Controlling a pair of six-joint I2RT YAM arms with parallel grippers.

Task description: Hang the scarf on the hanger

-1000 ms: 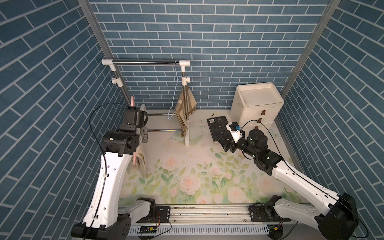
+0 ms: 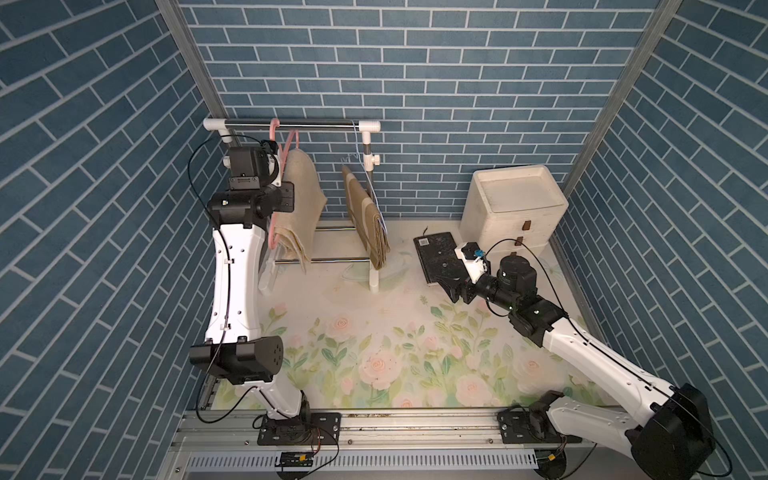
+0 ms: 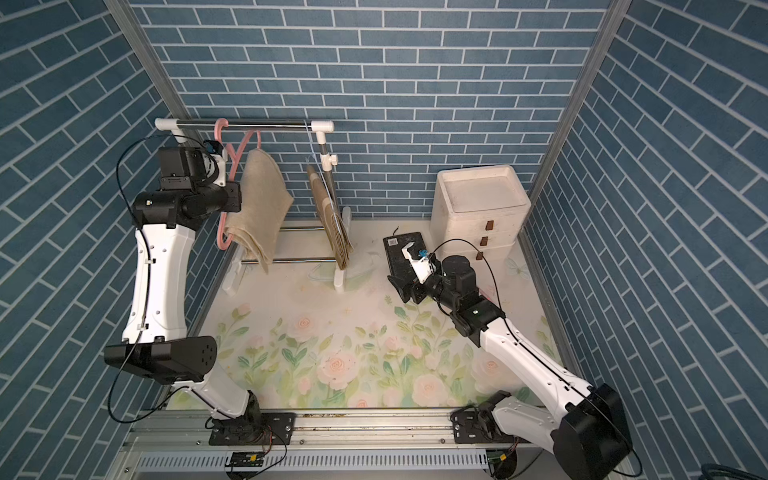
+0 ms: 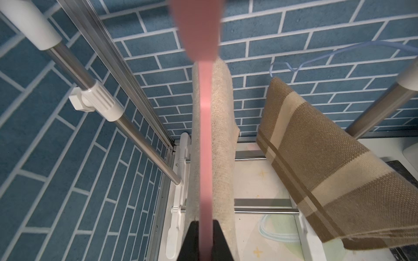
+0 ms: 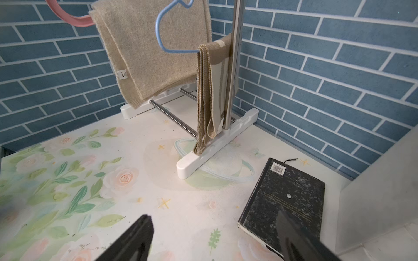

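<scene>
A pink hanger [image 4: 205, 143] bears a plain beige scarf [image 2: 300, 200], folded over it and hanging down on both sides. My left gripper is shut on the hanger's pink body. In both top views the hanger's hook [image 3: 221, 124] appears at the rack's top bar [image 2: 316, 125], near its left end; whether it rests on the bar cannot be told. Well to the right, my right gripper stands open over the table with nothing between its fingers.
A brown striped scarf [image 4: 322, 152] hangs on a blue hanger [image 5: 159, 32] by the rack's right post. A black book [image 5: 289, 204] lies right of the rack, and a white drawer box [image 2: 516, 196] stands at the back right. The flowered table front is clear.
My left arm has carried the pink hanger and beige scarf back and up to the top bar, shifting slightly right. The striped scarf has swung about. The right arm has barely moved.
</scene>
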